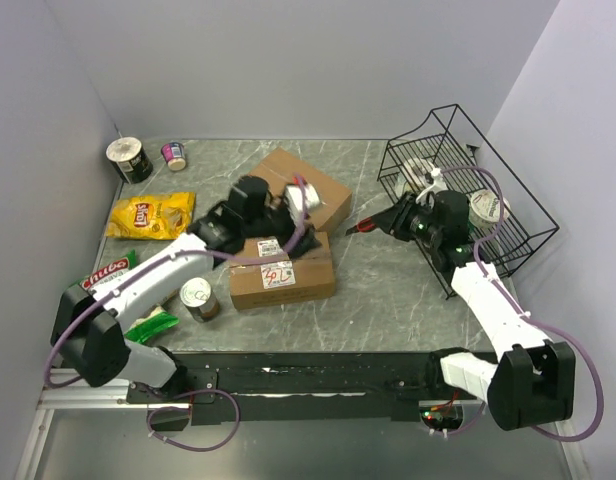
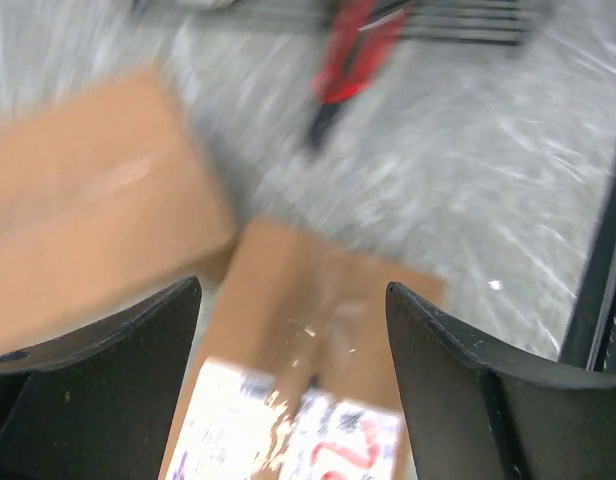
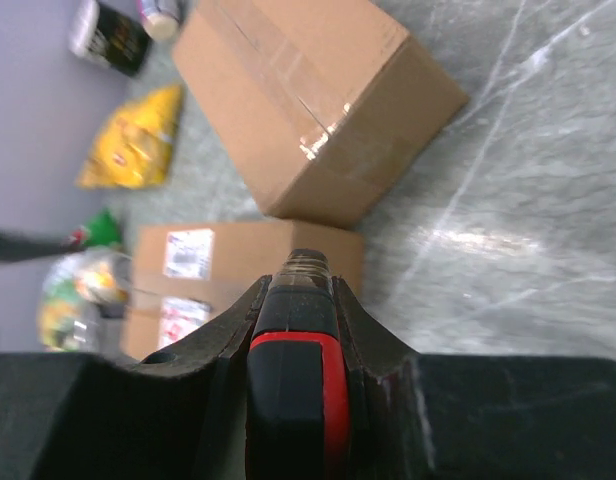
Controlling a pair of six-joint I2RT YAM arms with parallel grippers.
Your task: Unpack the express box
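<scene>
Two cardboard boxes lie mid-table: the rear one (image 3: pixel 278 90) with tape, and the front one (image 1: pixel 288 285) with white labels. My left gripper is open above the front box, blurred in the top view. My right gripper (image 1: pixel 378 224) is right of the boxes, holding a red-and-black cutter (image 3: pixel 318 400) that points toward them.
A wire rack (image 1: pixel 518 240) with white containers stands at right. Chip bags (image 1: pixel 148 216), cans (image 1: pixel 199 298) and a small cup (image 1: pixel 173 155) occupy the left. Bare table lies right of the front box.
</scene>
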